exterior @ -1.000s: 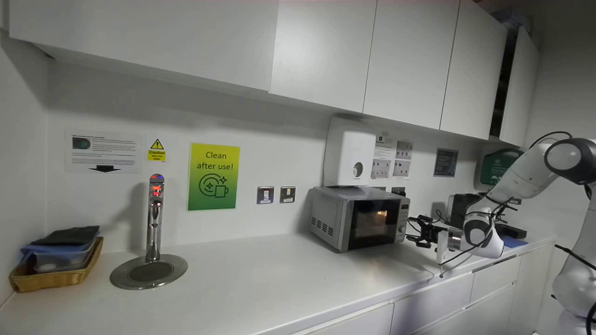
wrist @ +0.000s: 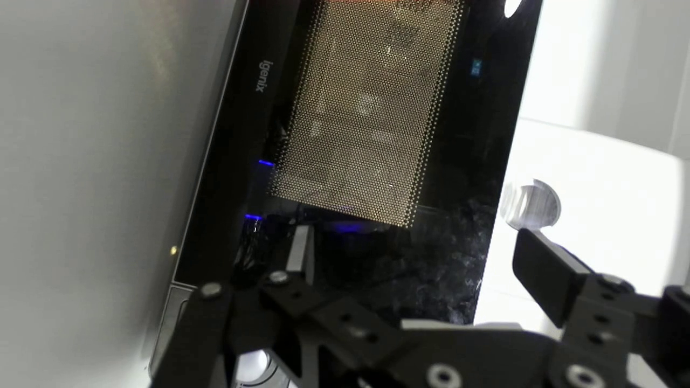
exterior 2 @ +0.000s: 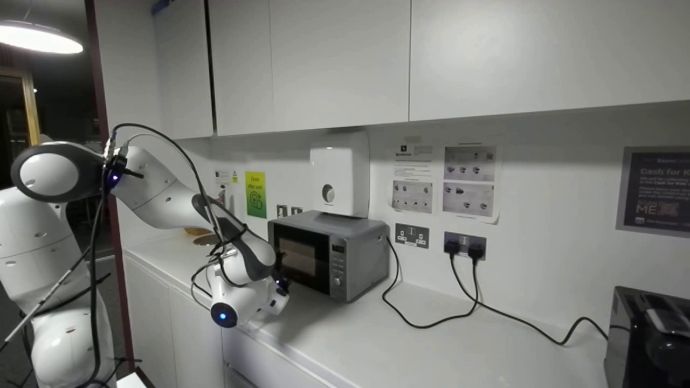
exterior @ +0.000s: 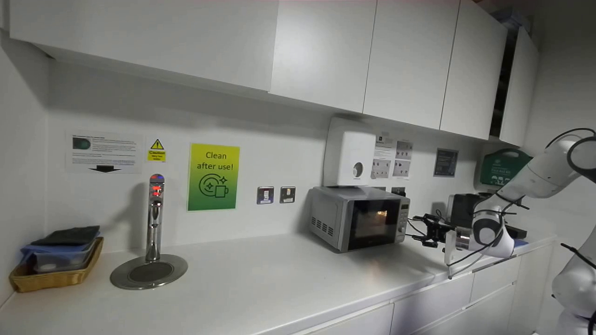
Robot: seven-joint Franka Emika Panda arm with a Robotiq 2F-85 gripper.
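Note:
A silver microwave with a black glass door stands on the counter, its door shut. My gripper is open beside the control-panel end of the microwave. In the wrist view the gripper faces the door front, and nothing shows between its fingers. One finger appears over the lower part of the door, the other past the top edge. Part of a round knob shows at the lower left. Exterior view 2 has the microwave in full sight, but the wrist mostly hides the fingers.
A paper dispenser hangs on the wall above the microwave. Black power cables lie on the counter to the right of it, and a dark appliance stands farther right. The counter left of the microwave is clear up to the tap.
In exterior view 1, my arm and gripper have shifted slightly right, drawing a little away from the microwave. The microwave and its door look unchanged.

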